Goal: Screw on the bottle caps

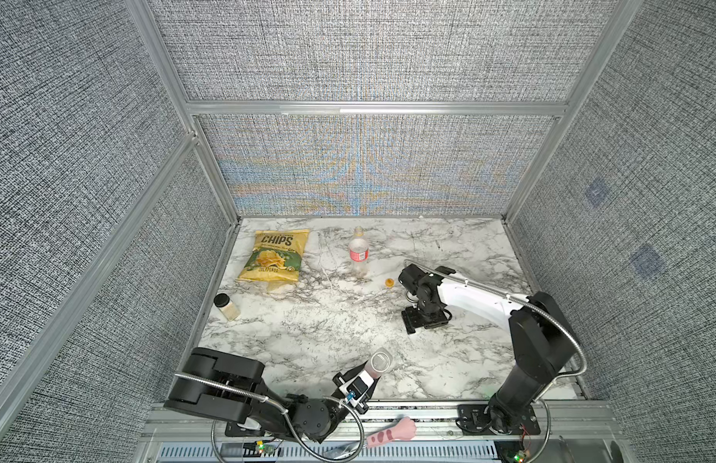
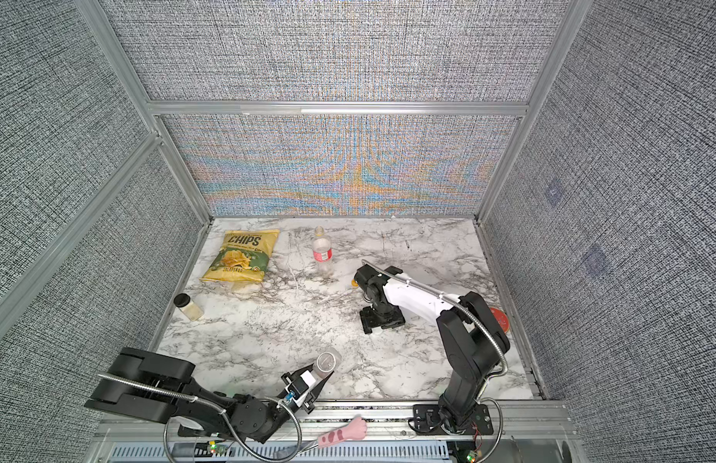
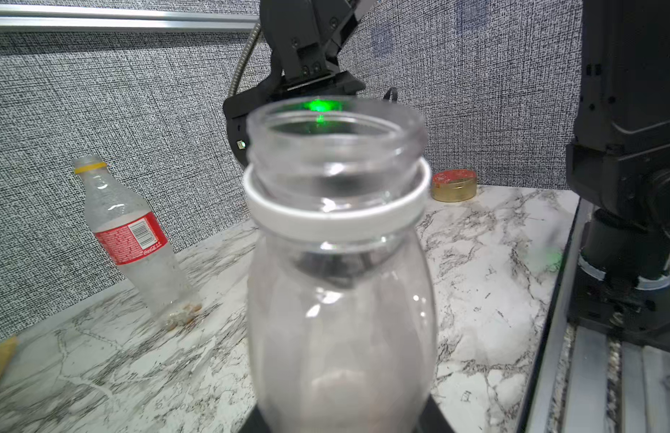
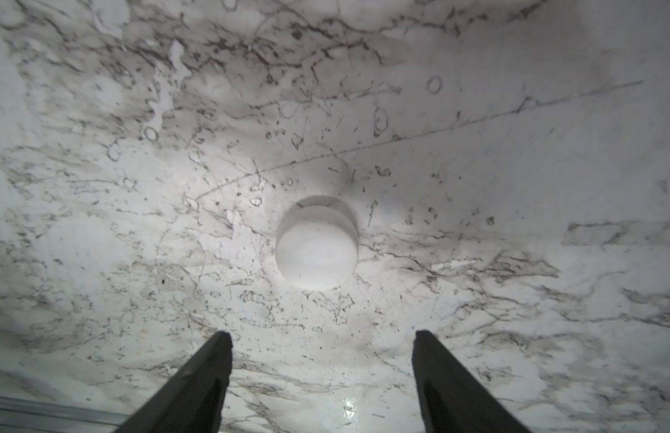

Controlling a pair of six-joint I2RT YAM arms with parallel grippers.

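A clear wide-mouthed bottle with a white collar [image 3: 335,332] is held upright by my left gripper [image 1: 362,378] at the front of the table, its mouth uncapped. A white round cap [image 4: 316,249] lies on the marble beneath my right gripper, whose fingers are apart with nothing between them. A Coca-Cola bottle [image 1: 358,253] stands at the back middle with no visible cap; a small orange cap [image 1: 389,282] lies near it. A dark-lidded jar [image 1: 226,308] is at the left.
A chips bag [image 1: 269,258] lies at the back left and a red-lidded tin [image 3: 454,186] at the right. A pink back-scratcher [image 1: 389,432] lies on the front rail. The middle table is mostly clear.
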